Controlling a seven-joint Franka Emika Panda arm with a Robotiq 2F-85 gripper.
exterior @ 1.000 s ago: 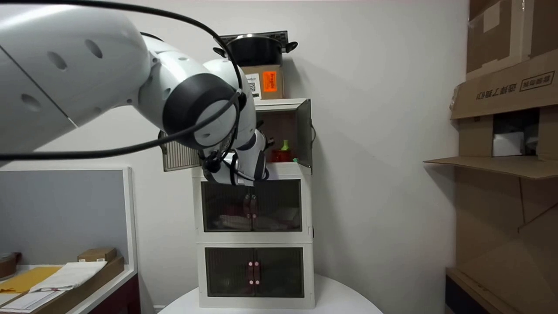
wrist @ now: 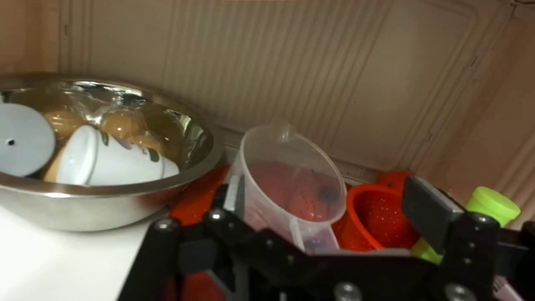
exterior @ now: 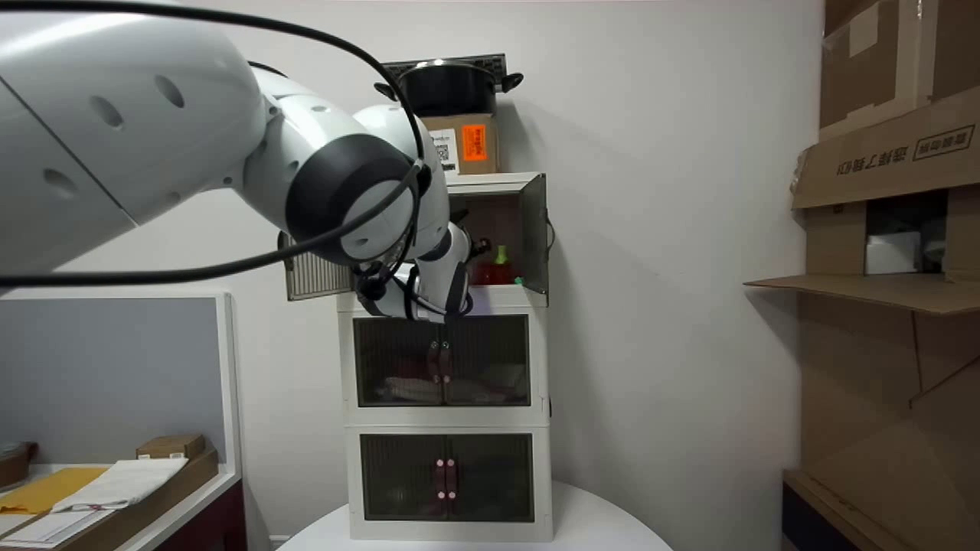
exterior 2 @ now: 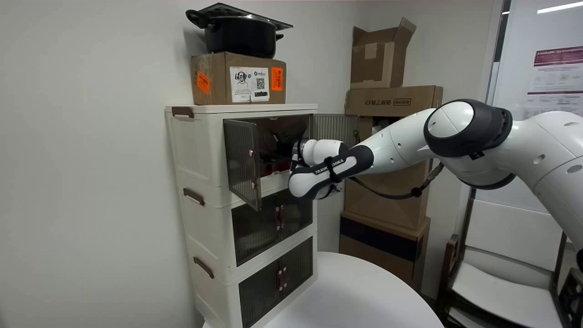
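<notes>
My gripper reaches into the top compartment of the white cabinet [exterior 2: 207, 147], its fingers wide apart. Between and beyond the fingers stands a clear plastic measuring cup [wrist: 316, 175], tilted, its mouth facing me. Whether a finger touches it, I cannot tell. Right of the cup is an orange-red cup [wrist: 373, 215], partly behind the right finger. A lime-green lidded item [wrist: 494, 205] lies farther right. On the left sits a steel bowl [wrist: 95, 205] holding a white cup [wrist: 113, 160], a grey round piece [wrist: 22, 140] and brown wrapped items.
Both top cabinet doors [exterior 2: 243, 161] [exterior: 535, 234] stand open on either side of the arm. A black pot [exterior 2: 240, 35] rests on a cardboard box [exterior 2: 218, 76] on the cabinet. Bare white shelf [wrist: 60, 261] shows in front of the bowl.
The arm has shifted very slightly. Inside the compartment, the red and green things by the gripper look a little different in shape and position. The doors have stayed put.
</notes>
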